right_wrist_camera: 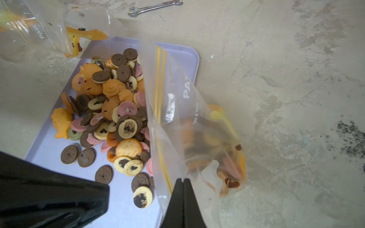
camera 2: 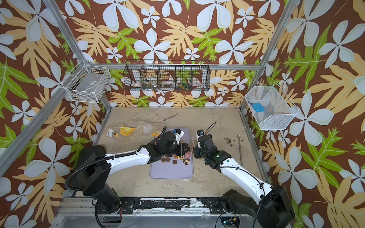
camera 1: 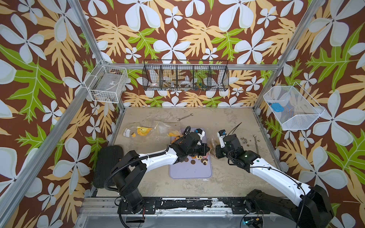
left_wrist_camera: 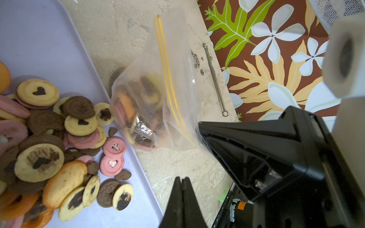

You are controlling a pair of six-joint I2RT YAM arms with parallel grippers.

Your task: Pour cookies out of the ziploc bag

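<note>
In the left wrist view a translucent ziploc bag (left_wrist_camera: 144, 106) with yellow seal and cookies inside lies at the right edge of the lilac tray (left_wrist_camera: 41, 26), which holds heaped cookies (left_wrist_camera: 36, 161). My left gripper is shut over the tray's edge, nothing visible between its fingers, below the bag. My right gripper is shut at the bag's sealed opening; whether any film is between its fingertips is unclear.
More bags (camera 1: 144, 131) lie left of the tray. A wrench (right_wrist_camera: 152, 9) lies behind it, a long rod (left_wrist_camera: 216, 81) at the right. A black case (camera 1: 106, 165) sits at the left. Wire baskets hang on the frame.
</note>
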